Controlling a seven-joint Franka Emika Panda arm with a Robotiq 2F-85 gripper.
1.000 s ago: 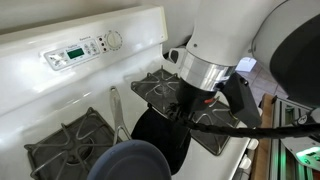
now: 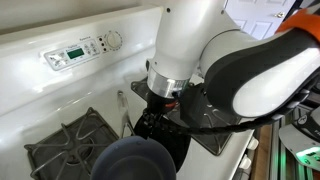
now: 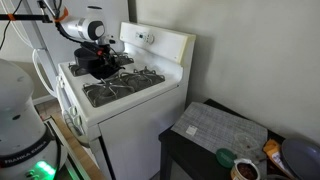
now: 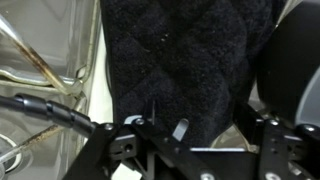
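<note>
A black quilted cloth, like a mitt or pot holder (image 4: 185, 50), lies on the stove top between the burners. My gripper is low over the cloth's far end. Its fingers (image 4: 268, 140) stand apart, with part of the cloth showing between them; whether they touch it I cannot tell. In exterior view 1 the gripper (image 2: 160, 103) comes down at the cloth's far end, partly hiding it. A dark grey pan (image 2: 134, 162) sits right beside the cloth, its light handle (image 2: 124, 112) pointing towards the back panel.
Burner grates lie on both sides, the left one (image 2: 70, 145) and the right one (image 2: 205, 125). Behind them rises the stove's control panel (image 2: 85, 48). A dark table (image 3: 205, 145) with a mat and several containers stands apart from the stove.
My gripper has moved left and lower, from the cloth's right side towards its far end by the pan handle. The pan and its handle have shifted slightly.
</note>
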